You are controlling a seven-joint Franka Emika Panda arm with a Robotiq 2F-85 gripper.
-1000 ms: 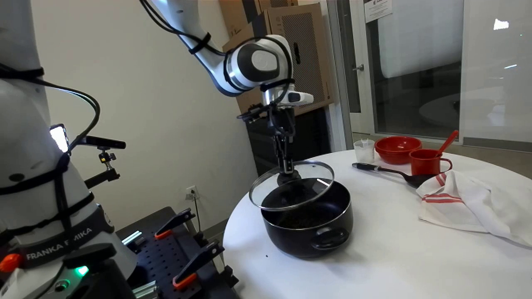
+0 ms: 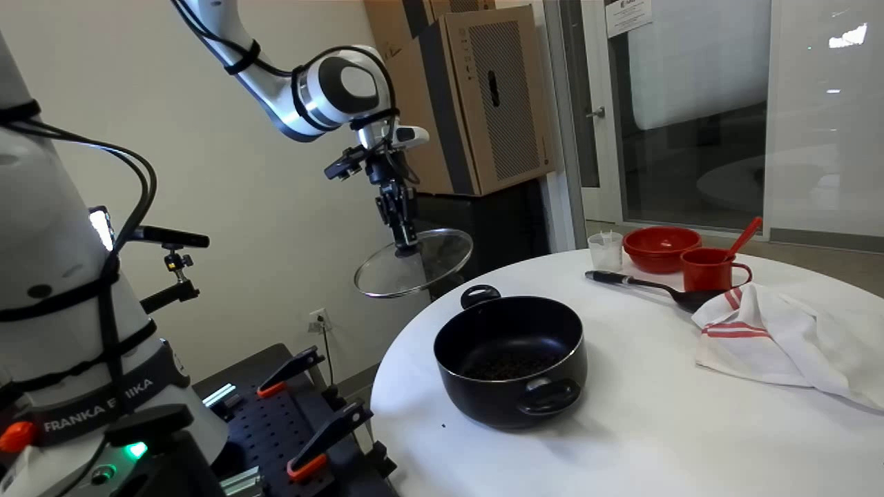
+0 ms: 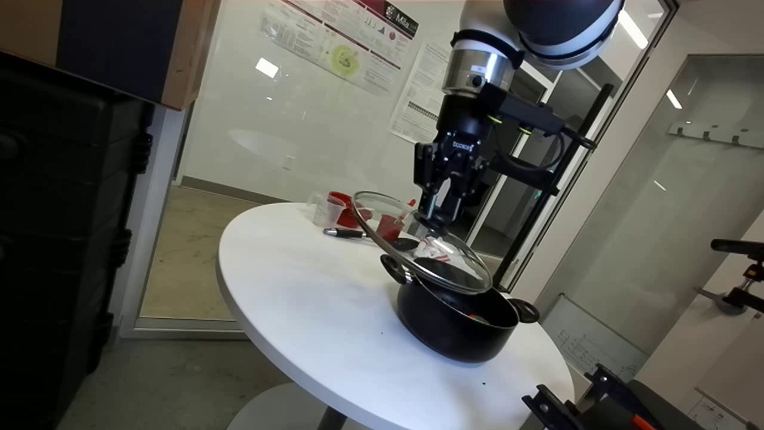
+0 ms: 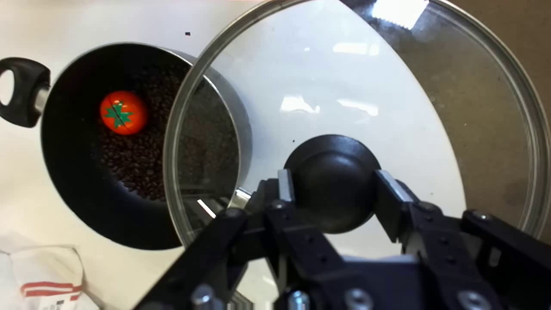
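Observation:
My gripper is shut on the round black knob (image 4: 334, 193) of a glass lid (image 2: 443, 257). In exterior view 1 the lid hangs tilted in the air, up and to the left of a black pot (image 2: 510, 397), beyond the table's edge. The pot stands uncovered on the white table. Seen from the wrist, the lid's metal rim overlaps the pot's right part in the picture. Inside the pot are dark beans (image 4: 139, 160) and a red tomato-like object (image 4: 123, 113) with a green star-shaped top.
A white cloth with red stripes (image 2: 787, 344) lies at the table's right. Behind it are a black utensil (image 2: 630, 280), a red mug (image 2: 706, 270), red bowls (image 2: 661, 248) and a clear cup (image 2: 606, 251). The table's front area (image 2: 655, 439) is clear.
The lid, held by its knob, has moved up and left in exterior view 1, from over the pot to past the table's edge. The pot has not moved.

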